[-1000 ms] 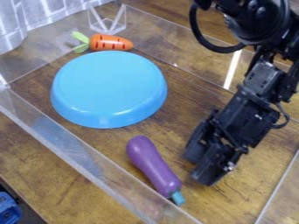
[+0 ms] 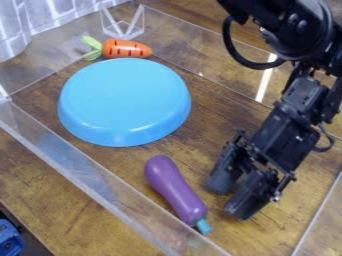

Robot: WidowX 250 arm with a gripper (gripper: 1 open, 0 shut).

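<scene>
My black gripper [image 2: 235, 188] is low over the wooden board at the right, just right of a purple eggplant-like toy [image 2: 174, 188] with a teal tip. Its fingers are dark and slightly apart, and hold nothing. A blue upturned bowl or plate [image 2: 123, 97] lies at the upper left, and an orange carrot toy [image 2: 124, 49] lies behind it.
A clear plastic triangular piece [image 2: 123, 22] stands at the back. Clear plastic walls [image 2: 54, 150] edge the left side. Bare board [image 2: 194, 140] shows between the blue disc and the arm.
The upper arm has shifted slightly right over the last second, while the fingertips have moved a little apart. The toys have not moved.
</scene>
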